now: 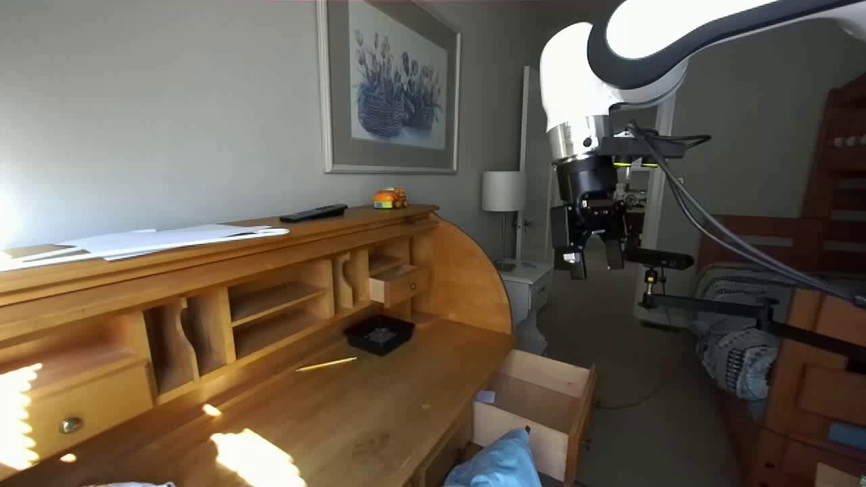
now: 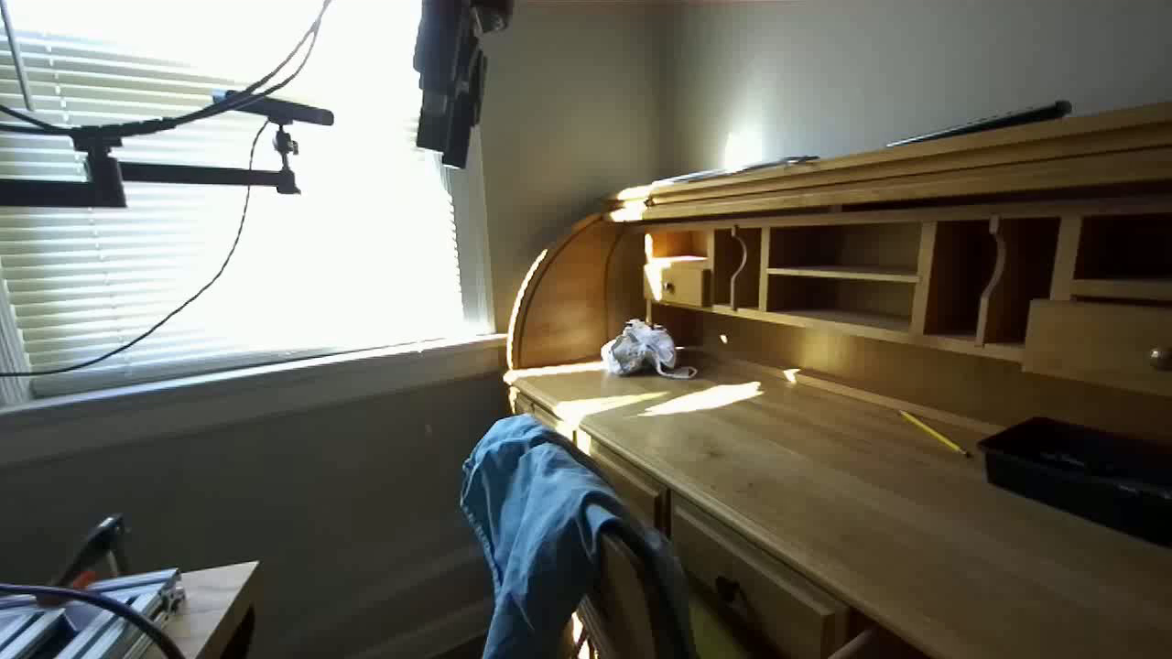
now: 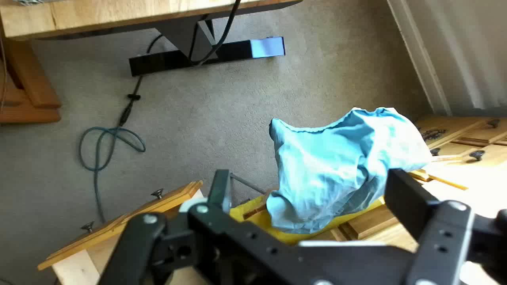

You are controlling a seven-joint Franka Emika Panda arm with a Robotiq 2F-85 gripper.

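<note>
My gripper [image 1: 597, 258] hangs in the air to the right of the roll-top desk, pointing down, its two fingers spread with nothing between them. In the wrist view the open gripper looks down over a blue cloth [image 3: 332, 166] that is draped on a chair, well below the fingers. An open desk drawer [image 1: 532, 398] sticks out low at the desk's right end. On the desktop lie a black tray [image 1: 379, 333] and a yellow pencil [image 1: 326, 364]. Exterior view 2 shows a crumpled whitish bundle [image 2: 640, 350] at the far corner of the desk.
On the desk's top ledge are papers [image 1: 162, 239], a black remote [image 1: 314, 212] and an orange toy [image 1: 390, 198]. One small upper drawer [image 1: 398, 285] stands partly out. A camera on an arm [image 1: 662, 259] is beside my gripper. The middle of the desktop is mostly clear.
</note>
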